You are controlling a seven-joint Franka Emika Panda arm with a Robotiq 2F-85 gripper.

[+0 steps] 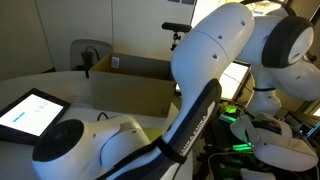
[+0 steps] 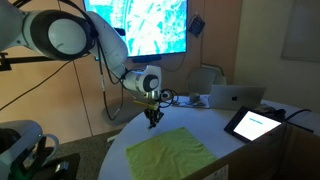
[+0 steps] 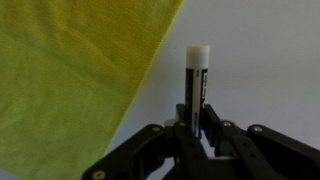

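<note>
In the wrist view a marker [image 3: 197, 75] with a white end and a dark barrel sticks out from between the fingers of my gripper. The fingers are shut on it. A yellow-green cloth [image 3: 70, 75] lies flat on the table to the left of the marker, its edge running diagonally. From exterior view 2, my gripper [image 2: 153, 120] hangs over the white table, just beyond the far left part of the cloth [image 2: 170, 153]. In exterior view 1 the arm hides the gripper and most of the cloth.
A cardboard box [image 1: 130, 85] stands at the table's edge. Near it lies a tablet [image 1: 33, 114] with a lit screen. A laptop [image 2: 236, 97] sits at the back of the table. White tabletop [image 2: 195, 121] between cloth and laptop is bare.
</note>
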